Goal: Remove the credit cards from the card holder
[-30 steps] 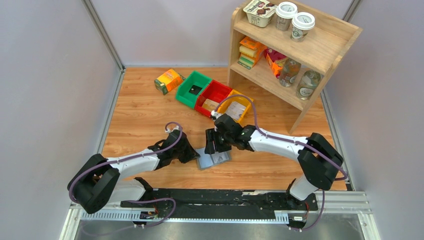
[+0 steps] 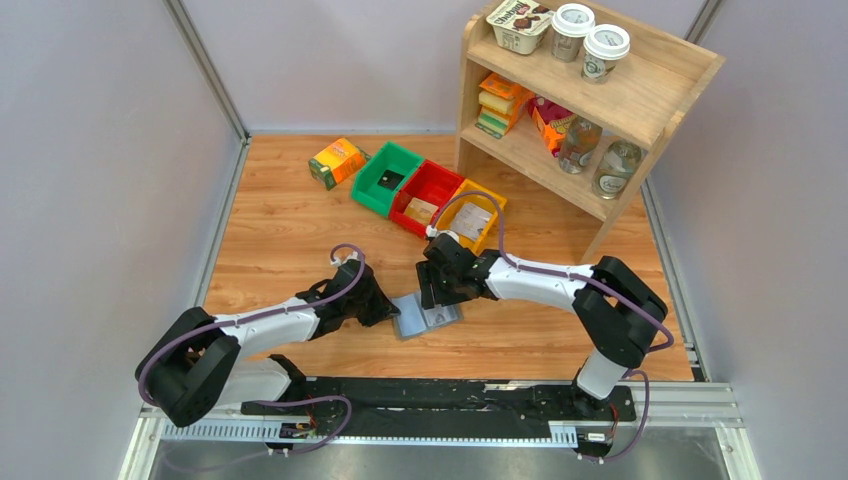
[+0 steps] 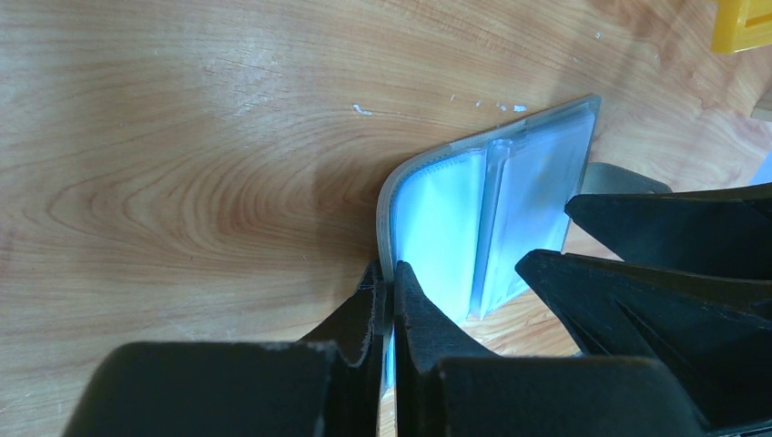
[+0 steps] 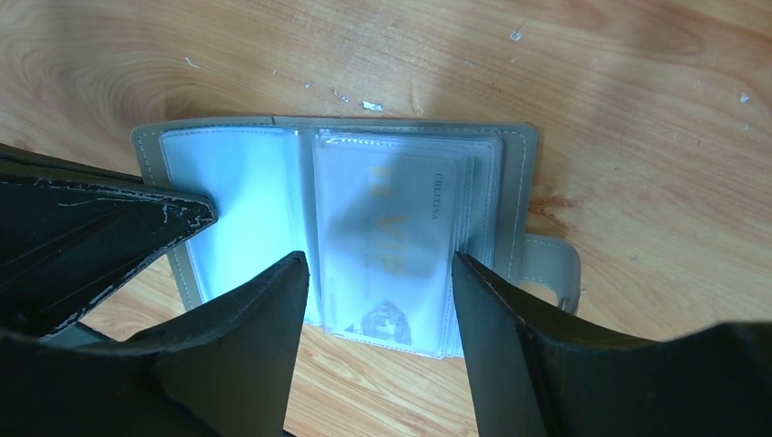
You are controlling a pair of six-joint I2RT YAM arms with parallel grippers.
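Observation:
The grey card holder (image 2: 408, 318) lies spread open on the table between both arms. My left gripper is shut on its left edge, which shows pinched between the fingers in the left wrist view. Clear sleeves fill both halves; a pale card with "VIP" lettering (image 4: 390, 246) shows through the right-hand sleeve in the right wrist view. Above that half my right gripper stands open, one finger each side of the card's sleeve, with nothing gripped. The left-hand sleeve (image 4: 241, 205) looks plain light blue, partly covered by the left gripper's dark finger.
Beyond the holder stand a green bin (image 2: 398, 158), a red bin (image 2: 443, 176) and a yellow bin (image 2: 496, 201) in a row. An orange box (image 2: 340, 160) and a wooden shelf (image 2: 560, 170) are at the back. An orange box lies left of the bins.
My right gripper has shifted slightly right and toward the front over the card holder, its arm drawing in. The left arm and the holder stay where they were.

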